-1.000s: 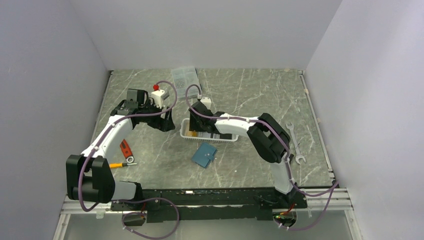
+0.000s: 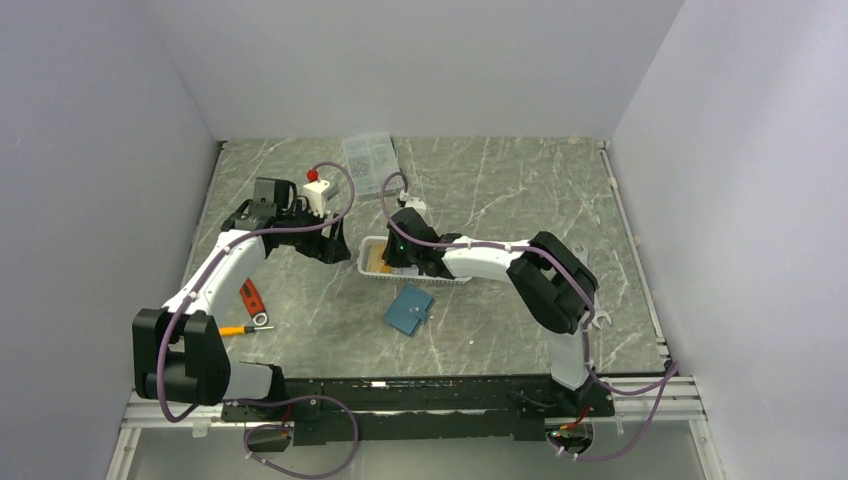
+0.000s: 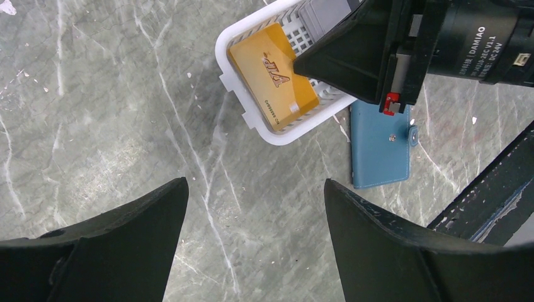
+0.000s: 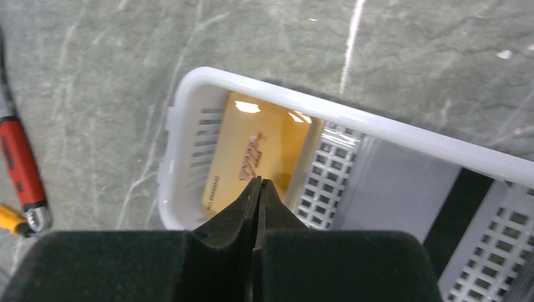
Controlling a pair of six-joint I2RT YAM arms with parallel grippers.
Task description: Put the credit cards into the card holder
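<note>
The gold credit card stack [image 4: 245, 145] lies at the left end of the white basket [image 4: 352, 110], printed face up. My right gripper is over the basket with its fingertips together and nothing between them; the gold cards are outside its fingers. In the right wrist view a grey card stack [image 4: 400, 182] with a black stripe lies further right in the basket. The blue card holder [image 3: 381, 151] lies flat on the table in front of the basket. My left gripper stands open left of the basket, over bare table.
A translucent sheet-like tray [image 2: 371, 163] lies behind the basket. A red tool [image 2: 252, 298] and an orange-handled screwdriver [image 2: 240, 330] are at the left. A wrench lies at the right, partly hidden by the right arm. Table around the holder is clear.
The right gripper has moved a little to the right over the gold cards, which stay in the basket. Its fingers have missed the gold cards and closed on nothing. The basket has shifted slightly left. The left arm has stayed still.
</note>
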